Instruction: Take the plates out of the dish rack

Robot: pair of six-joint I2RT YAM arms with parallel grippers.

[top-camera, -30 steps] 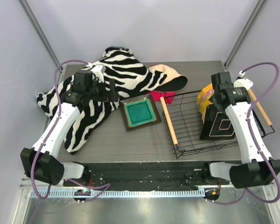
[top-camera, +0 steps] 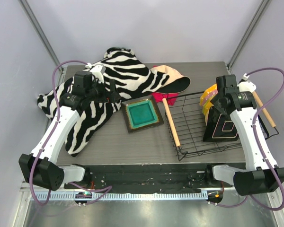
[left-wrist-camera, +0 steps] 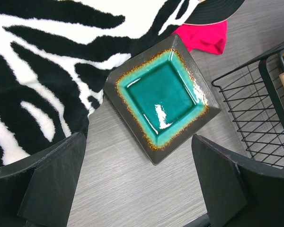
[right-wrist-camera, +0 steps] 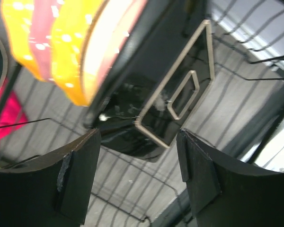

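Note:
The wire dish rack (top-camera: 189, 127) with wooden handles stands at the right of the table. Upright in its right part are a black square plate (top-camera: 213, 135) with pale outlines and yellow-pink plates (right-wrist-camera: 71, 56) beside it. A teal square plate with a dark rim (left-wrist-camera: 163, 99) lies flat on the table left of the rack. My right gripper hangs over the rack above the black plate, fingers parted, nothing seen held between them. My left gripper (top-camera: 104, 94) is open over the zebra-striped cloth, left of the teal plate, nothing between its fingers.
A crumpled zebra cloth (top-camera: 75, 127) covers the back left. A peach and black hat-like item (top-camera: 173, 78) and a red cloth (top-camera: 158, 96) lie behind the teal plate and rack. The front middle of the table (top-camera: 132, 149) is bare.
My right arm has shifted slightly over the rack in the last second, moving down and back up in the top view. The left arm is nearly still, and the plates have not moved.

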